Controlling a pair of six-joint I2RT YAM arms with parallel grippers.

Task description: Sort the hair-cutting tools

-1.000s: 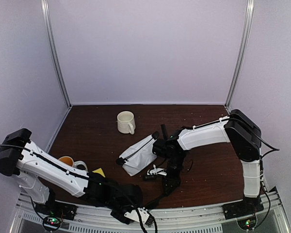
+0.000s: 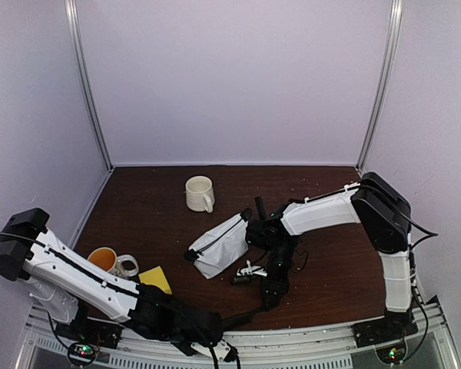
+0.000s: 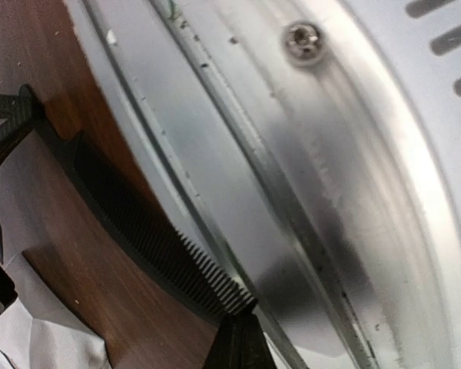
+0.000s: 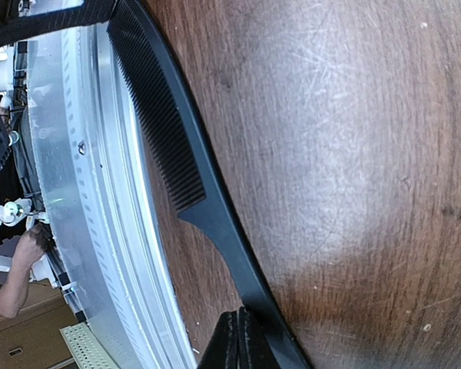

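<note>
A black tail comb (image 4: 200,177) lies along the table's front edge beside the metal rail. In the left wrist view my left gripper is shut at the end of the comb's teeth; whether anything is between its fingers is hidden. In the right wrist view my right gripper is shut at the comb's handle, its tips touching or just beside it. A white pouch (image 2: 219,246) with black cords lies on the table behind the grippers.
A white mug (image 2: 199,192) stands at the back, an orange-lined mug (image 2: 104,258) at left front beside a yellow pad (image 2: 155,277). The aluminium rail (image 2: 292,334) borders the front. The back of the table is mostly clear.
My left arm has shifted slightly left along the front edge. The right arm moved very slightly and is now still.
</note>
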